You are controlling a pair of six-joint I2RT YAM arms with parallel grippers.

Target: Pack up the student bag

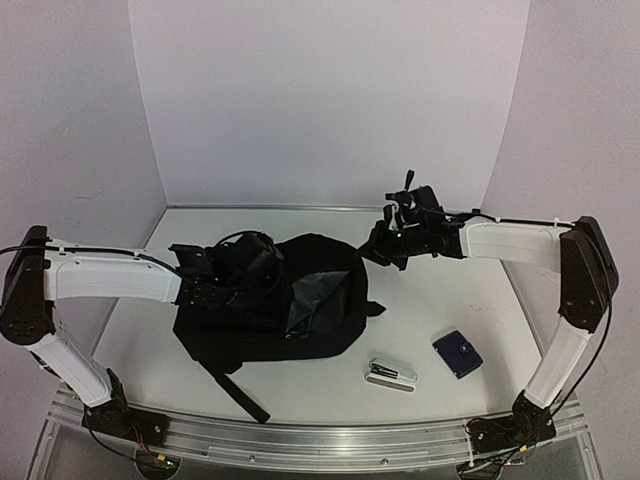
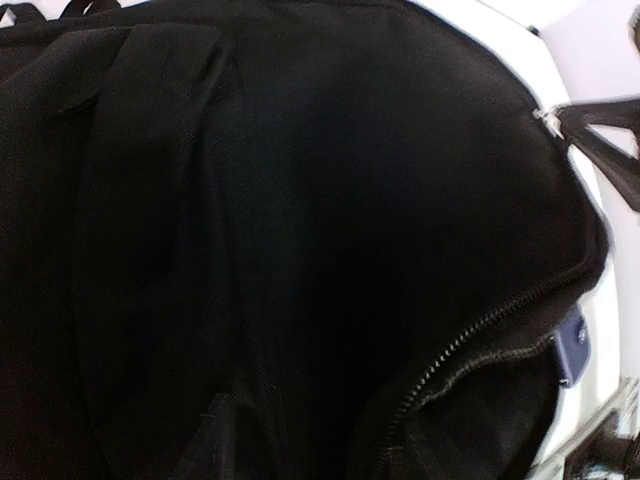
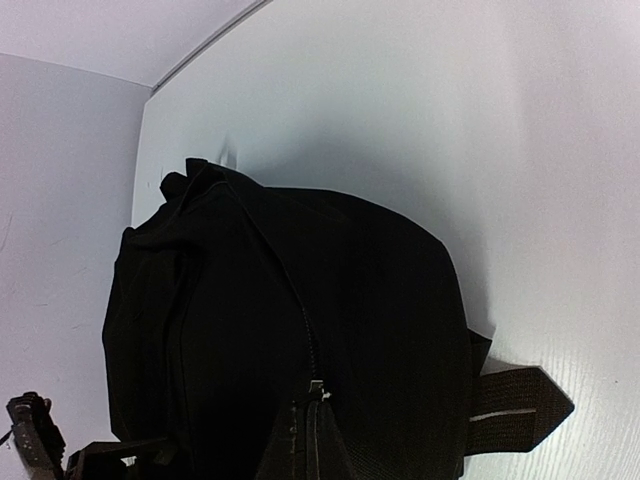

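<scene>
The black bag [image 1: 255, 345] lies on the table at left centre, its zipped mouth partly open and grey lining [image 1: 315, 297] showing. My right gripper is shut at the bag's edge, its fingertips on the metal zipper pull [image 3: 318, 388]. Over the bag is my left gripper; its dim fingers stand apart low in the left wrist view, with black cloth below them. Whether they touch that cloth is hard to tell. A dark blue wallet-like notebook [image 1: 457, 354] and a small pale stapler lie on the table.
One bag strap [image 1: 240, 395] trails toward the table's front edge, and a short strap end [image 3: 520, 410] sticks out to the right. Bare table [image 1: 430, 300] is free between the bag and the notebook. Pale walls enclose the back and sides.
</scene>
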